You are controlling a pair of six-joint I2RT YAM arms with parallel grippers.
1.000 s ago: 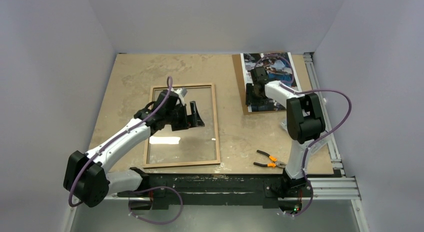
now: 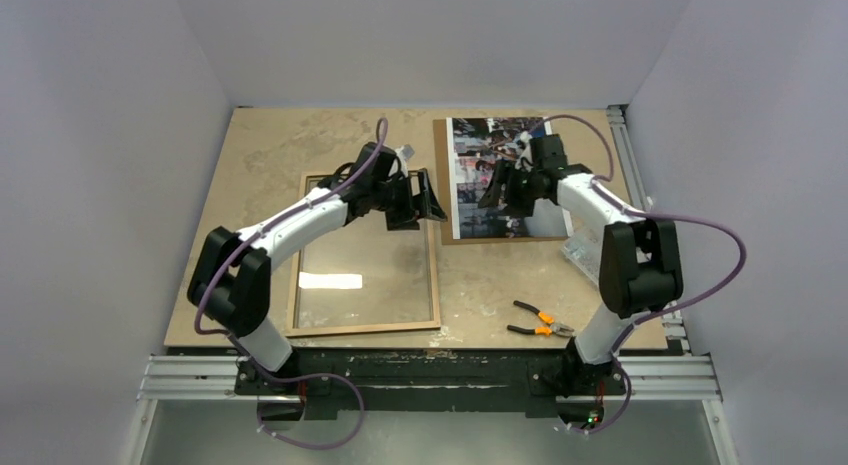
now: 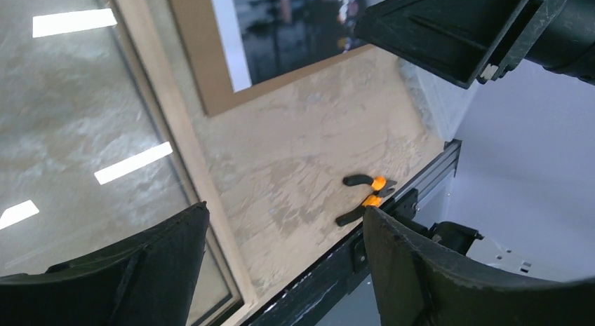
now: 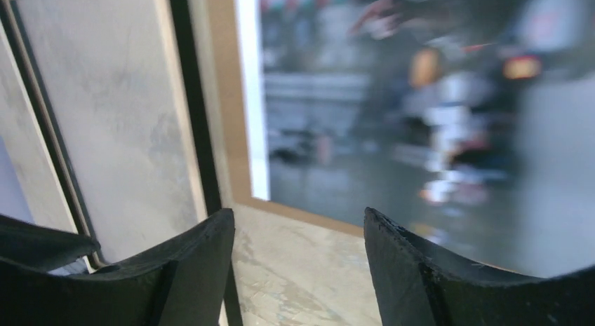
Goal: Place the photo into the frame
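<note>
The wooden frame (image 2: pixel 433 285) with its clear pane lies at the left of the table. Just right of it is the photo (image 2: pixel 480 220), on a brown board (image 2: pixel 441 185). My left gripper (image 2: pixel 416 207) hovers over the frame's upper right, fingers apart, empty; in the left wrist view the frame's edge (image 3: pixel 182 130) runs below it. My right gripper (image 2: pixel 500 190) hangs over the photo, fingers apart with nothing seen between them; the photo (image 4: pixel 393 130) is blurred in the right wrist view.
Pliers (image 2: pixel 540 329) lie at the front right. A clear plastic item (image 2: pixel 582 253) is at the right edge, partly under the right arm. The back left and front middle of the table are free.
The photo and board moved left toward the frame over the last second. My right gripper has since moved left and up; my left gripper has moved right and toward the back.
</note>
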